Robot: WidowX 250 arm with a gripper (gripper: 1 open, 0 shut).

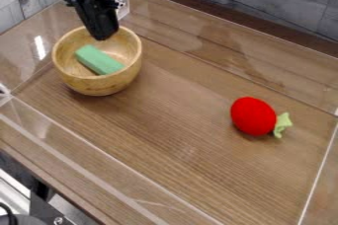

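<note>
A green block (99,60) lies tilted inside a round wooden bowl (115,82) on the left of the table. Just above the bowl's back part is my black gripper (99,22), its fingers together with nothing seen between them. A red vegetable (252,116) with a pale green top lies on the right side of the table.
The wooden table (172,160) is clear in the middle, at the back right and in front. Its left edge runs down toward a dark area at the bottom left.
</note>
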